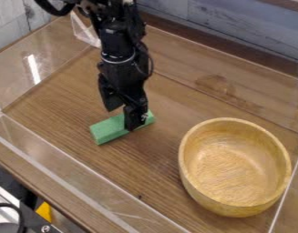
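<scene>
My gripper (124, 111) hangs from the black arm over a green rectangular block (111, 131) lying on the wooden table, in the middle left of the view. The dark fingers are low at the block's upper and right part, hiding some of it. Whether they touch the block, and how far apart they stand, is hard to tell.
A large yellow bowl (234, 191) stands at the right front. A clear plastic object is at the back left, by the arm's upper part. The wooden table (200, 82) is otherwise clear behind the bowl and to the left. A wall runs along the back.
</scene>
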